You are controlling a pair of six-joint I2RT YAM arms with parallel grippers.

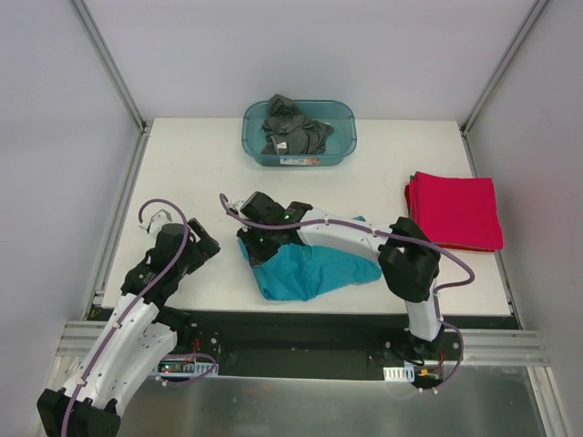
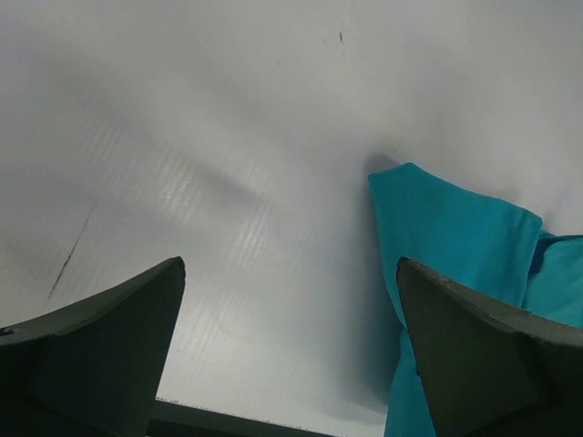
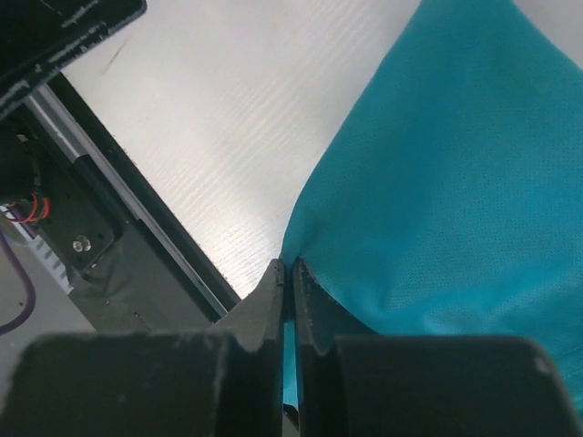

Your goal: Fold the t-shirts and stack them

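A teal t-shirt [image 1: 319, 273] lies loosely spread on the white table. My right gripper is shut at its front-left edge, with teal fabric at the fingertips; whether any is pinched is hard to tell, though the edge bunches there. My left gripper stands open left of the teal shirt, whose corner [image 2: 446, 228] shows beside its right finger. A red folded stack [image 1: 453, 211] rests at the right of the table.
A teal-blue bin [image 1: 342, 137] holding dark grey cloth [image 1: 293, 127] stands at the back centre. The table's left and back-left area [image 1: 191, 164] is clear.
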